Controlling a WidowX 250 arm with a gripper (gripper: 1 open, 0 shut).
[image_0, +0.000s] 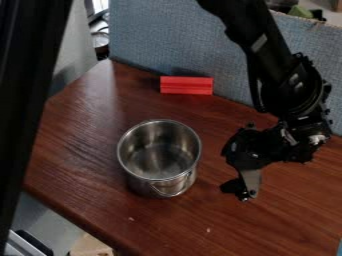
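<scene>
A black robot arm reaches down from the top right, its gripper hanging low over the wooden desk, to the right of a steel pot and apart from it. The gripper looks open, with nothing seen held in it, though its dark fingers are hard to make out. The pot stands upright and empty. Farther back, a red block lies near the fabric partition.
The grey-blue partition runs along the back of the desk. A dark vertical post stands at the far left, beside the desk's edge. Bare wood lies left and in front of the pot.
</scene>
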